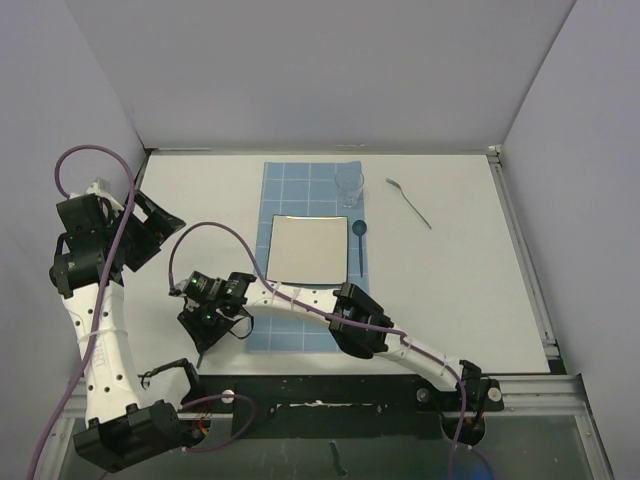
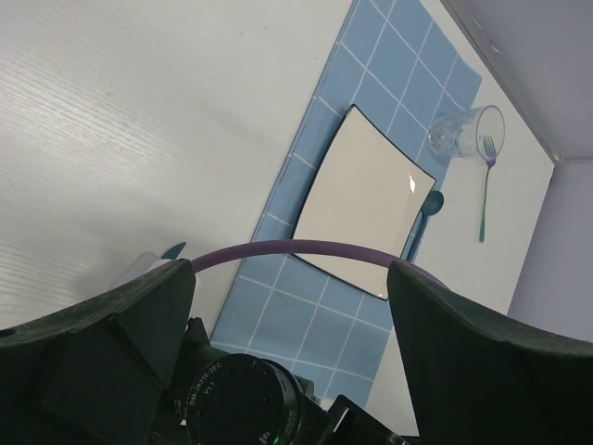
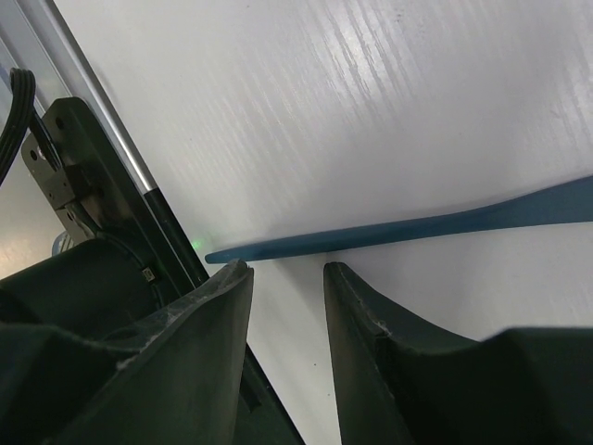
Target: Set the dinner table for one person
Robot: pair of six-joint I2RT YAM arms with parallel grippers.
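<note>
At the table's front left, my right gripper (image 1: 203,342) stands over a dark blue utensil (image 1: 199,361), likely a knife. The right wrist view has the utensil's (image 3: 398,232) narrow end near the fingertips, its wider end cut off at the edge. A gap shows between these fingers, gripping nothing. My left gripper (image 1: 165,222) hangs over the left side, fingers (image 2: 463,343) partly open and empty. A cream square plate (image 1: 309,248) lies on the blue checked placemat (image 1: 285,180). To its right is a dark spoon (image 1: 360,245), with a clear glass (image 1: 349,186) above.
A fork (image 1: 408,203) with a green handle lies on the bare table right of the mat. My right arm (image 1: 380,335) crosses the mat's lower part. Table at the right (image 1: 450,290) is otherwise free. A metal rail (image 3: 111,120) runs beside the utensil's narrow end.
</note>
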